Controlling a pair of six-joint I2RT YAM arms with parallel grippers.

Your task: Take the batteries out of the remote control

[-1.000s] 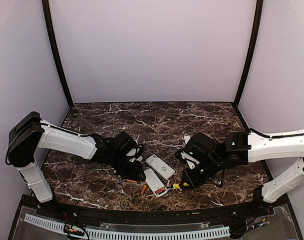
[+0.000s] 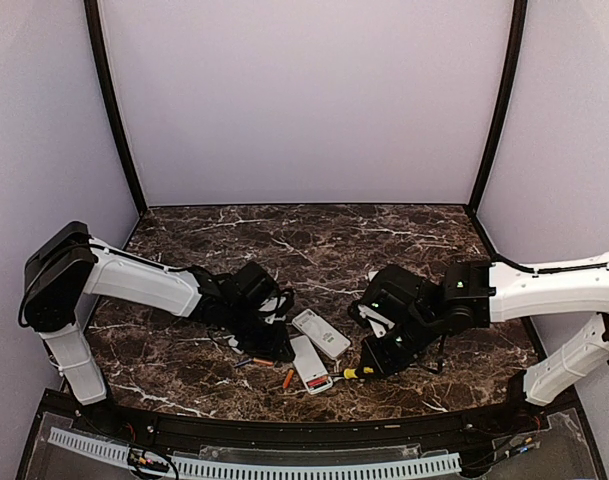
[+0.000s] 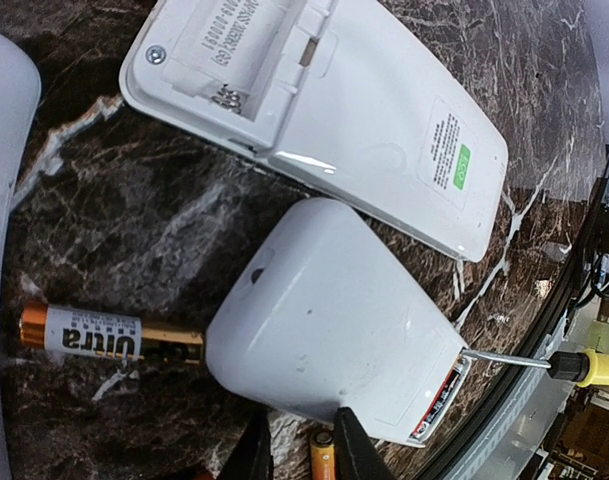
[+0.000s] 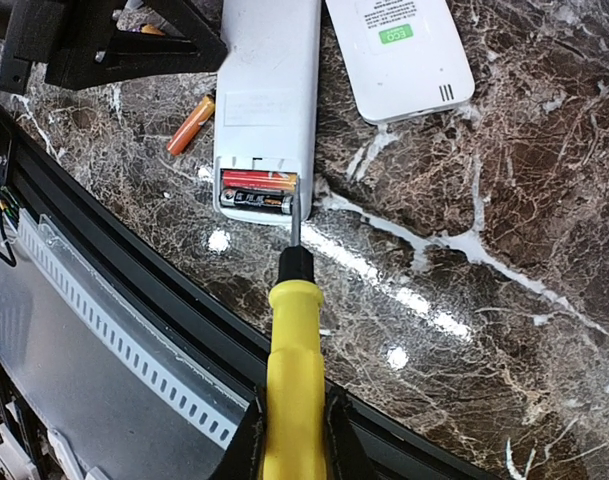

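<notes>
A white remote (image 4: 264, 80) lies with its battery bay open at the near end, holding a red battery (image 4: 254, 178) and a black one (image 4: 254, 200). My right gripper is shut on a yellow screwdriver (image 4: 294, 370), whose tip is at the bay's right edge. My left gripper is low at the remote's side, part open, fingertips by its body. A second white remote (image 3: 384, 130) lies alongside, its bay empty in the left wrist view. Loose batteries lie left of the first remote: an orange one (image 4: 191, 125) and an Ultra one (image 3: 94, 330).
The table's front rail (image 2: 234, 425) runs close below the remotes. The back of the marble table (image 2: 304, 240) is clear. Walls enclose the back and both sides.
In the top view both arms have shifted slightly, the left one a little rightward toward the remote. The remotes and batteries look much the same.
</notes>
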